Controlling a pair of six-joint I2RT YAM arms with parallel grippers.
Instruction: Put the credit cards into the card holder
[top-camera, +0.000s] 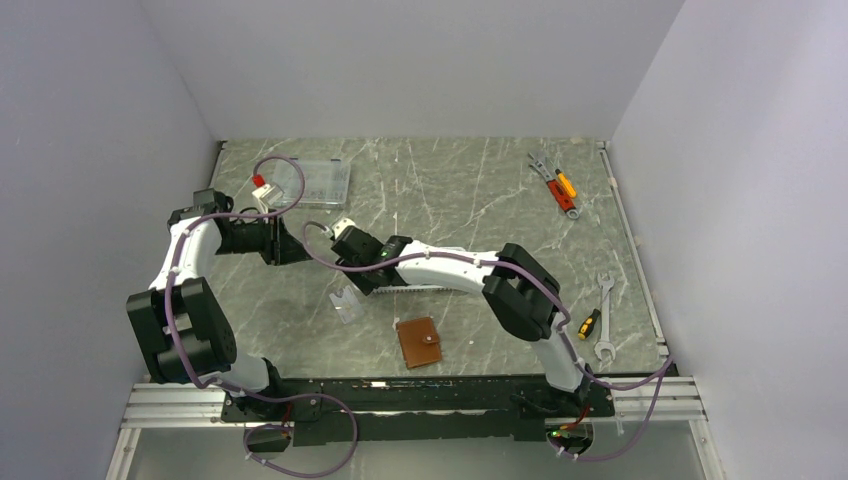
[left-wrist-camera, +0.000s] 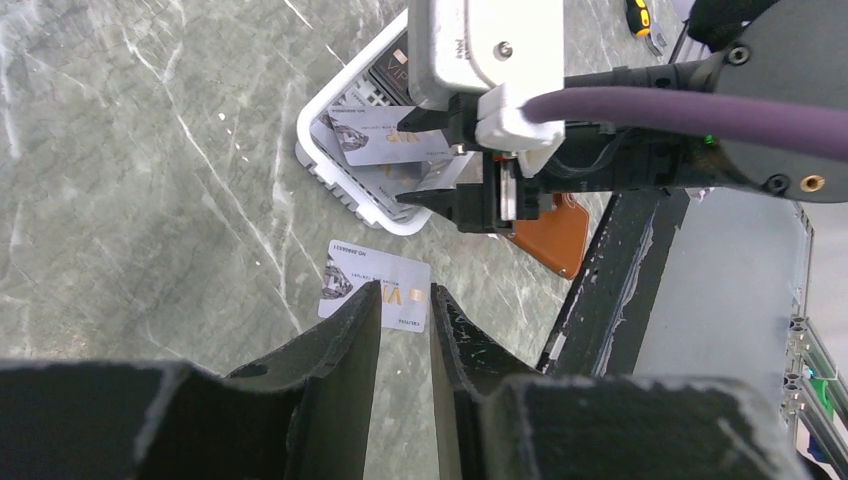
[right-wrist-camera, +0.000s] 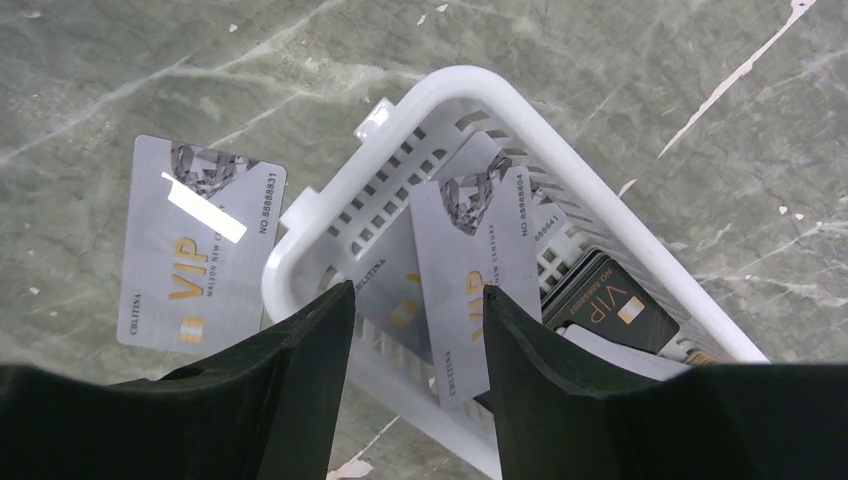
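Note:
A white basket (right-wrist-camera: 640, 240) holds several silver VIP cards (right-wrist-camera: 470, 250) and black cards (right-wrist-camera: 610, 300). One silver card (left-wrist-camera: 375, 283) lies on the table outside it. The brown card holder (top-camera: 418, 342) lies nearer the front edge. My left gripper hangs left of the basket, part open with nothing between its fingers, the loose card below it in its view. My right gripper is over the basket, fingers apart above the top silver card; whether they touch it I cannot tell.
A clear plastic box (top-camera: 320, 183) stands at the back left. Pliers (top-camera: 548, 185) lie at the back right, a wrench (top-camera: 605, 318) and screwdriver (top-camera: 588, 324) at the front right. The back middle is clear.

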